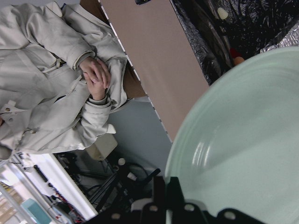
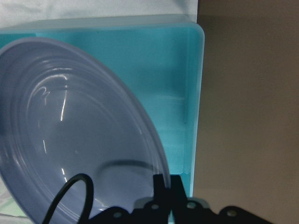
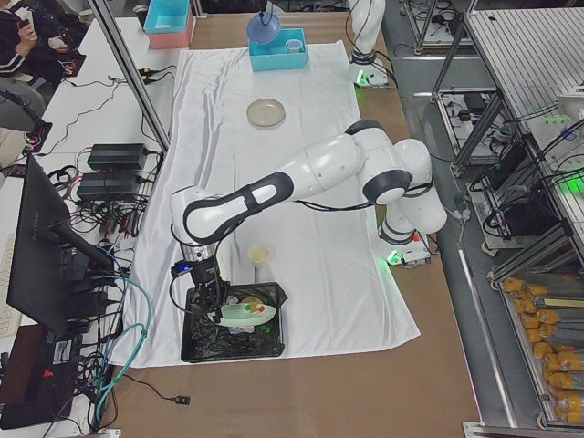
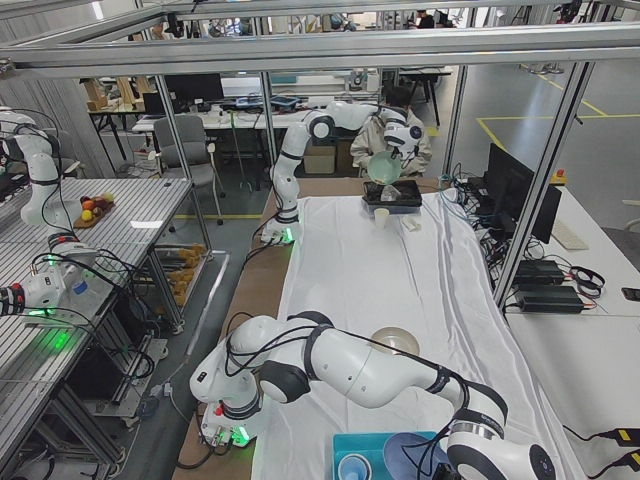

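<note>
A pale green plate (image 1: 243, 135) tilts over a black bag-lined bin (image 3: 196, 342), my left gripper shut on its rim; small food bits show beside it in the camera left view. My right gripper is shut on the rim of a blue-grey plate (image 2: 79, 126), held over the cyan bin (image 2: 182, 74), where a small cup (image 3: 294, 46) sits. A beige plate (image 3: 265, 112) lies on the white cloth.
A pale cup (image 3: 260, 255) stands just beyond the black bin. A person in a light jacket (image 1: 56, 112) sits close behind it. The middle of the cloth is mostly clear.
</note>
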